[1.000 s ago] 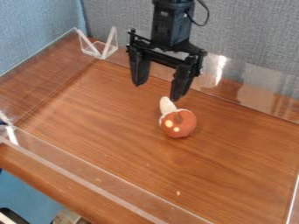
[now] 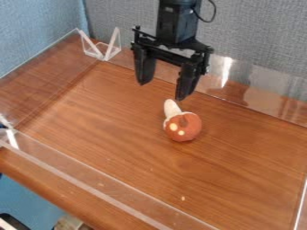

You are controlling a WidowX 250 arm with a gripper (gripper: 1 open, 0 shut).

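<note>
A small toy mushroom (image 2: pixel 182 128), with a red, cream-spotted cap and a pale stem pointing up-left, lies on its side on the wooden tray floor. Above and behind it hangs my black gripper (image 2: pixel 163 81), its two fingers spread wide apart with nothing between them. The fingertips are above the mushroom in the view; whether they touch the floor is unclear, but they appear raised.
A clear plastic piece with pale, slanting edges (image 2: pixel 100 49) stands in the back left corner. Clear low walls (image 2: pixel 252 89) edge the wooden surface (image 2: pixel 108 135). The floor around the mushroom is clear on all sides.
My gripper has shifted very slightly since a second ago, with its upper body a little higher or more upright. The mushroom has not moved.
</note>
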